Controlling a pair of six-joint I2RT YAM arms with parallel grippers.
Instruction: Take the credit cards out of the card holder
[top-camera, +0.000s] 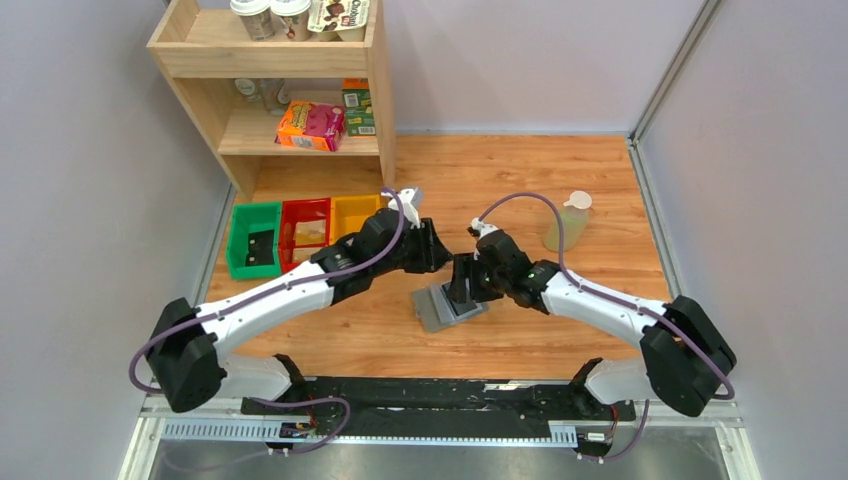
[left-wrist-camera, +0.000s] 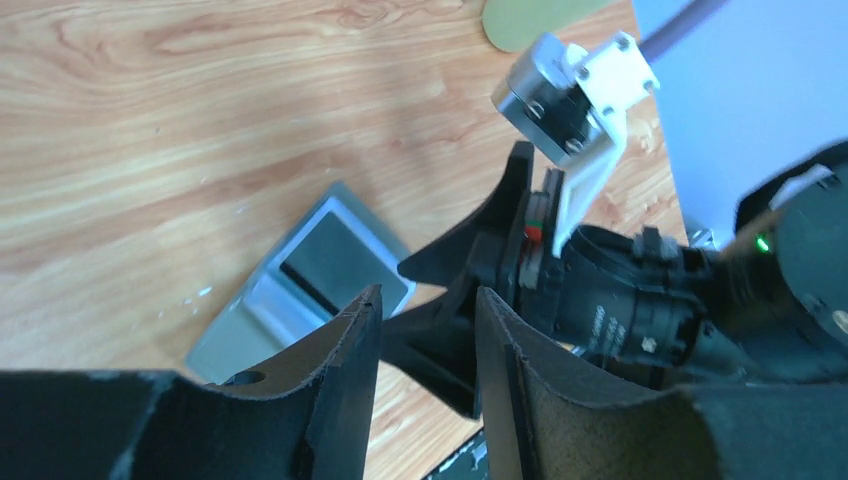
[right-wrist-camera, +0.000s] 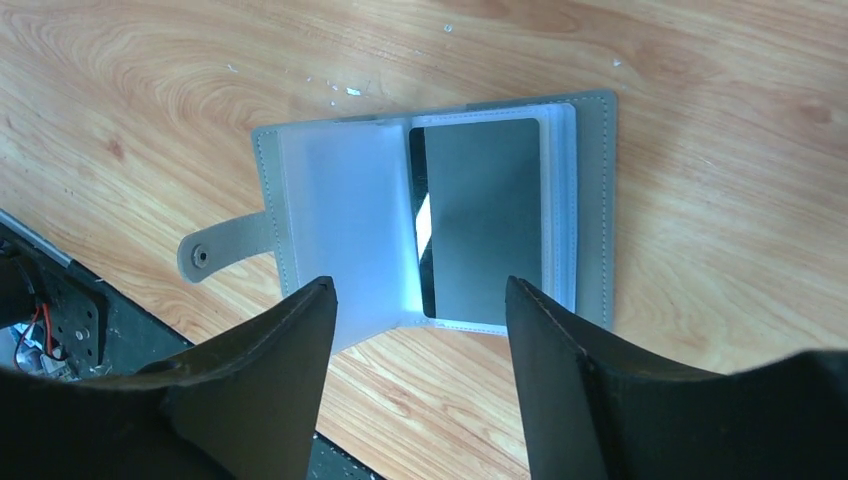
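Note:
The grey card holder (right-wrist-camera: 595, 210) lies unfolded on the wooden table, its strap (right-wrist-camera: 222, 245) with a snap pointing left in the right wrist view. A dark card (right-wrist-camera: 485, 220) shows in its clear sleeve, with a narrow black strip beside it. My right gripper stands open over the holder, with nothing between its fingers. In the top view it partly covers the holder. My left gripper is part open and empty, held above the table just behind and left of the right gripper.
Green (top-camera: 235, 242), red (top-camera: 305, 207) and yellow (top-camera: 355, 205) bins stand at the left, with flat cards in the green and red ones. A bottle (top-camera: 568, 222) is at the right. Behind the bins rises a wooden shelf (top-camera: 265, 62). The two grippers are very close together.

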